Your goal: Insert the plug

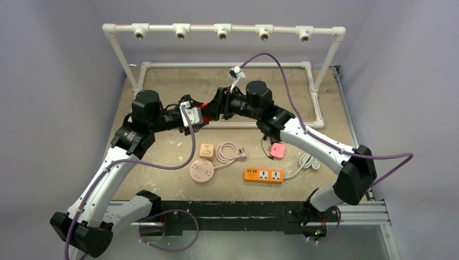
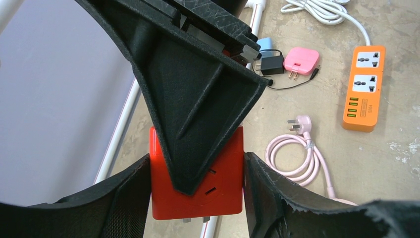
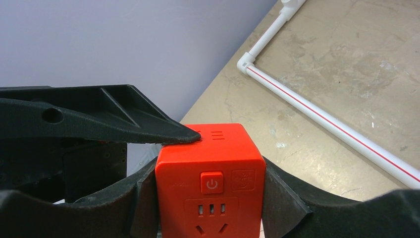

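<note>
A red cube socket (image 2: 198, 203) is held in the air where both grippers meet, above the middle of the table. My left gripper is shut on it; a dark finger of the other gripper lies across its face. In the right wrist view the cube (image 3: 208, 178) shows a power button and socket slots, between the fingers of my right gripper, which touch its sides; how firmly they grip is unclear. Metal pins show under the cube in the left wrist view.
Orange power strip (image 1: 263, 174), pink round socket (image 1: 202, 170), tan cube (image 1: 207, 151), coiled pink cord (image 2: 292, 176), pink adapter (image 2: 302, 60) and black adapter (image 2: 271, 66) lie on the table below. A white pipe frame (image 1: 178, 65) surrounds the back area.
</note>
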